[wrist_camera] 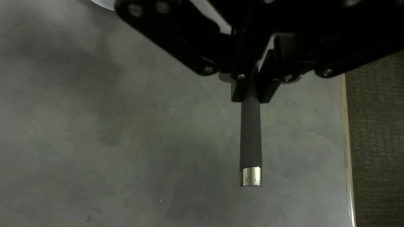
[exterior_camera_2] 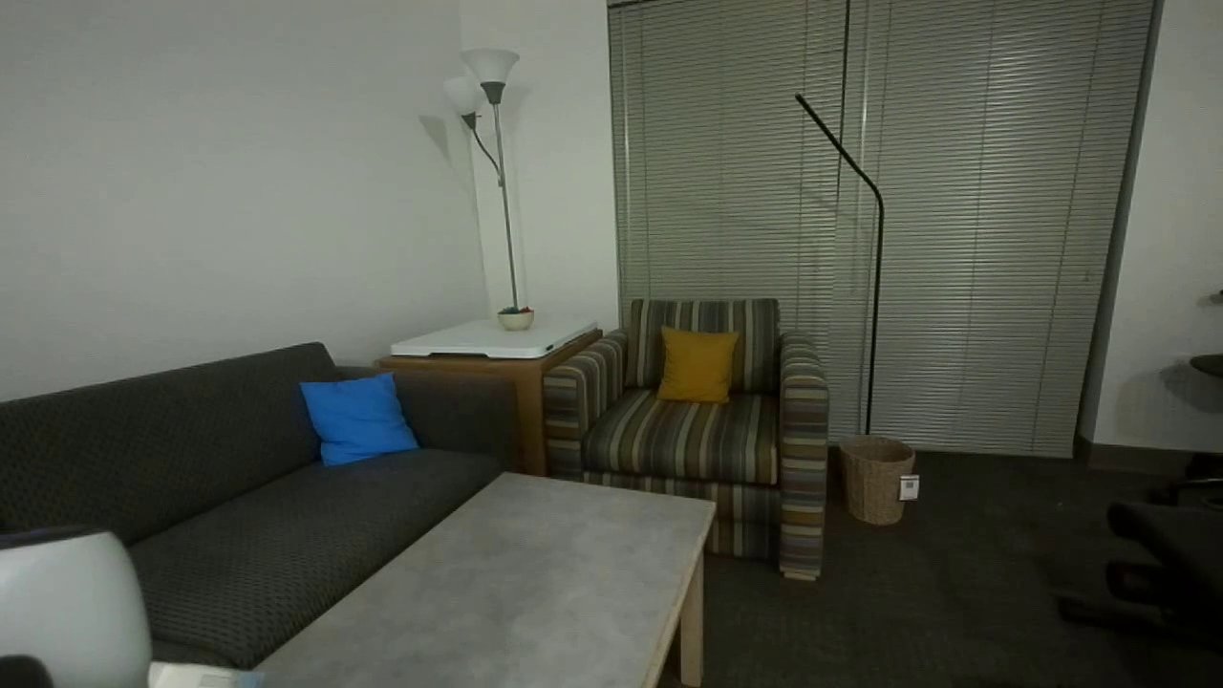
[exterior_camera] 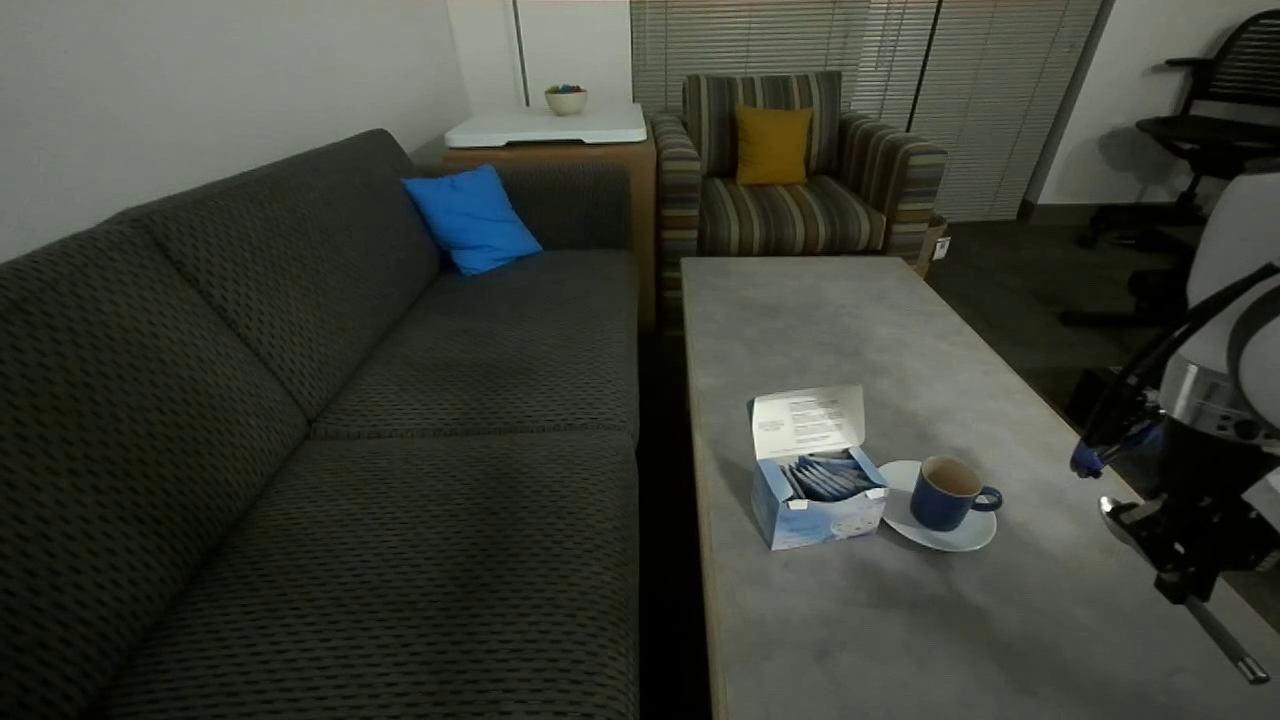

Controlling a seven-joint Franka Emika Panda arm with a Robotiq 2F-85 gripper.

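Note:
A long utensil with a dark handle (wrist_camera: pixel 251 132) and a silver end cap is clamped between my gripper's (wrist_camera: pixel 250 96) fingers. Exterior view 1 has the gripper (exterior_camera: pixel 1182 586) raised over the table's right side, the handle sticking out toward the lower right. A shiny, spoon-like head (exterior_camera: pixel 1118 514) shows on the gripper's other side. To the left stands a blue mug (exterior_camera: pixel 938 504) on a white saucer (exterior_camera: pixel 960 539), apart from the gripper. Beside it is an opened light-blue box (exterior_camera: pixel 828 523) filled with several packets.
The grey table (exterior_camera: pixel 804 324) is bare at its far end and front. Its right edge (wrist_camera: pixel 346 132) lies close to the gripper. A dark sofa (exterior_camera: pixel 480 360) runs along the left; a striped armchair (exterior_camera: pixel 786 218) stands beyond the far end.

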